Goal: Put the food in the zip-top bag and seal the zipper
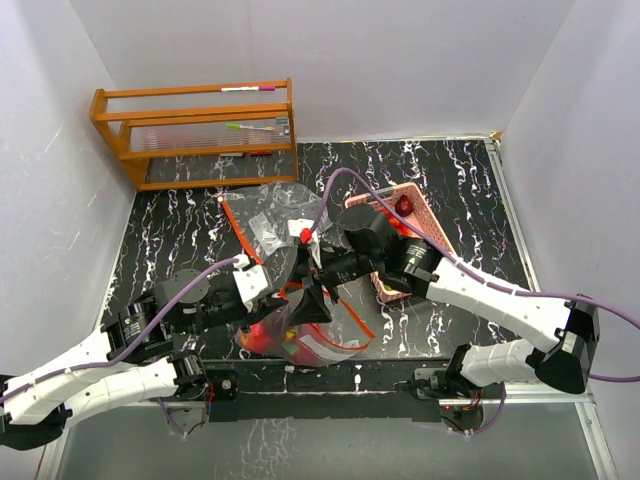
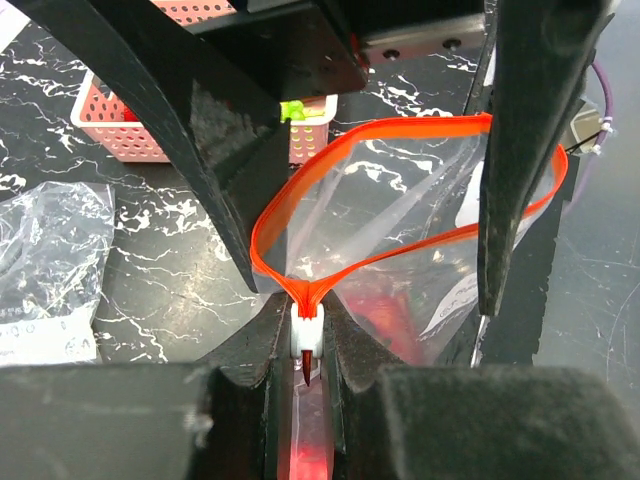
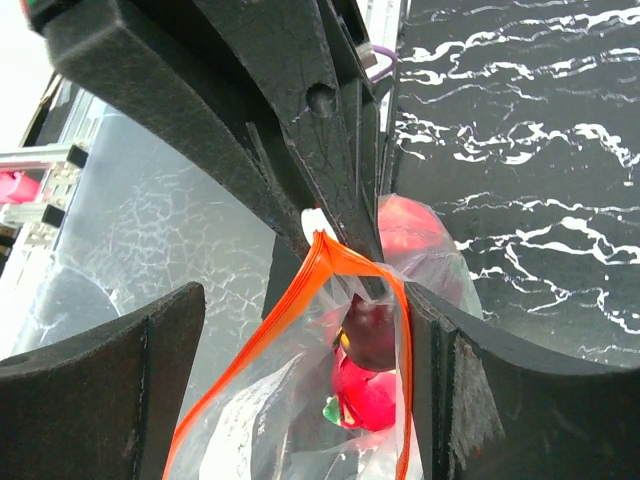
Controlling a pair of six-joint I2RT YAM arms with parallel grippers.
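Note:
The zip bag with red and yellow food lies at the table's front, its orange zipper mouth gaping. My left gripper is shut on the zipper's end, at the white slider. Over the bag, my right gripper hangs part open, its two black fingers above the orange rim in the left wrist view; in the right wrist view the rim runs between them. Inside the bag show a dark round item and a red one.
A pink basket with food stands behind the right arm. An empty orange-zip bag lies at the back. A wooden rack stands back left. Walls close both sides.

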